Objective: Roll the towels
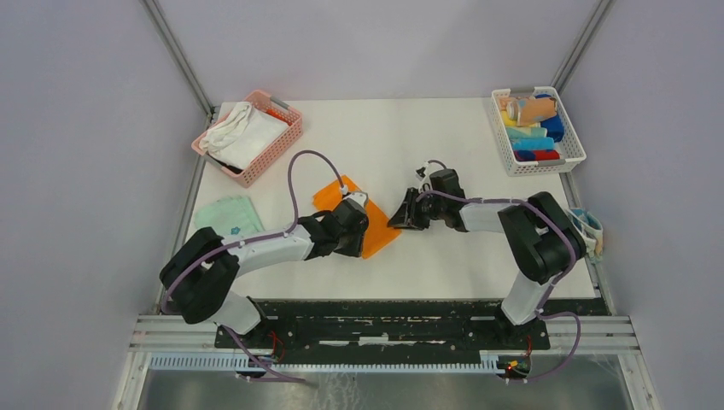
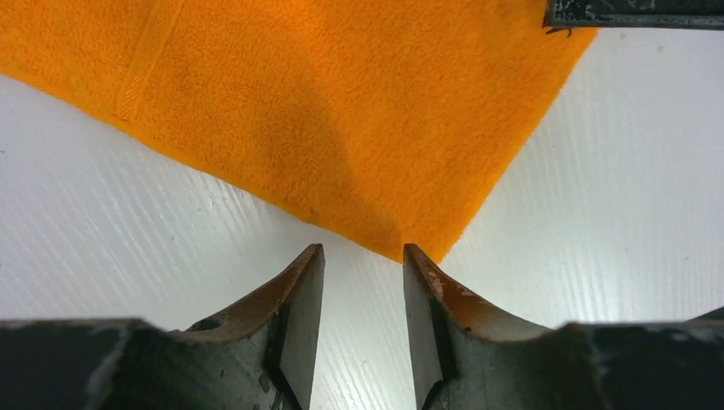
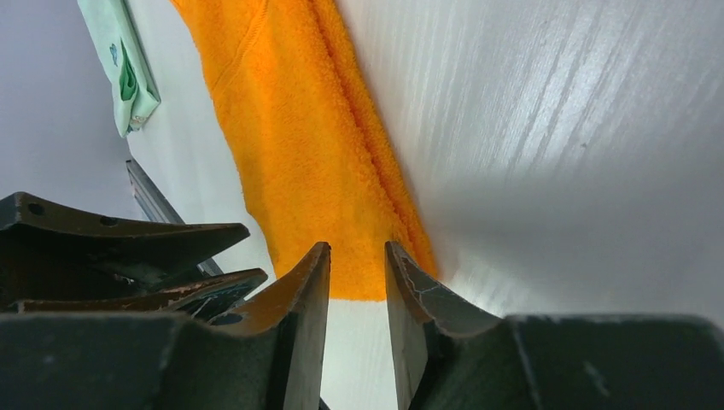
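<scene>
An orange towel (image 1: 380, 235) lies flat in the middle of the table, a fold along its long side in the right wrist view. My left gripper is low at the towel's near corner, fingers part open with nothing seen held between them. My right gripper is at the other corner of the same end, part open, its fingertips at the towel's edge. In the top view both grippers hide parts of the towel.
A pink basket (image 1: 284, 137) of white towels stands back left, a white basket (image 1: 508, 166) of rolled towels back right. A mint folded towel (image 1: 226, 213) lies left. The table's back middle is clear.
</scene>
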